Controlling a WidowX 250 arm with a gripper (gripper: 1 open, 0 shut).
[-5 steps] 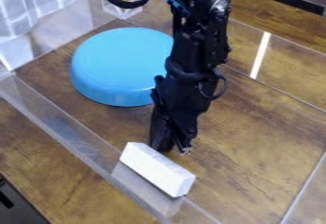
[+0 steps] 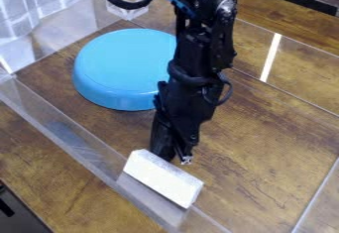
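Note:
The black robot arm reaches down from the top middle to its gripper (image 2: 177, 146), low over the wooden surface at the centre. Just below and in front of the gripper, a white block (image 2: 162, 177) lies near the clear tray wall. The fingertips are dark and hard to make out; the gripper looks shut, with nothing visible held. Whether it touches the block cannot be told.
A blue round object (image 2: 117, 66) sits at the back left, behind the arm. Clear plastic walls run along the left and lower edges. The wooden floor (image 2: 259, 138) to the right is bare.
The arm and gripper have shifted very slightly over the last second. The white block and blue object look unchanged.

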